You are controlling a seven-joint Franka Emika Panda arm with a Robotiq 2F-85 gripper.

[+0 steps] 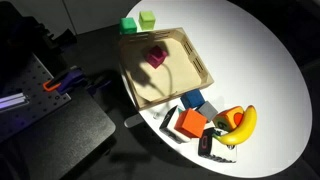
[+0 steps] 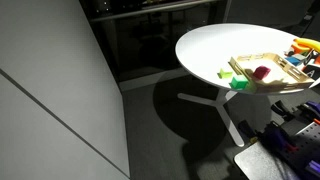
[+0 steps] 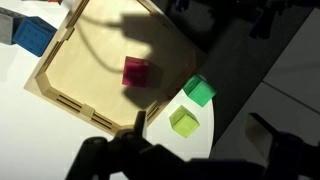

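My gripper is open, its dark fingers wide apart along the bottom of the wrist view with nothing held between them. Ahead of it on the white table lie a light-green cube [image 3: 184, 122] and a darker green cube [image 3: 199, 90], both outside the wooden tray [image 3: 85, 113]. A red cube [image 3: 136, 71] sits inside that tray, which is otherwise empty. From the first exterior view, the green cube [image 1: 128, 26] and the light-green cube [image 1: 147, 19] stand close together near one tray corner. The gripper cannot be made out clearly in either exterior view.
Beyond the tray's opposite end cluster a blue cube [image 1: 192, 98], a grey cube [image 1: 207, 111], an orange cube [image 1: 190, 123] and a toy banana [image 1: 240, 127] among other toy items. Much of the round white table [image 1: 265, 60] is bare. Its edge runs close to the green cubes.
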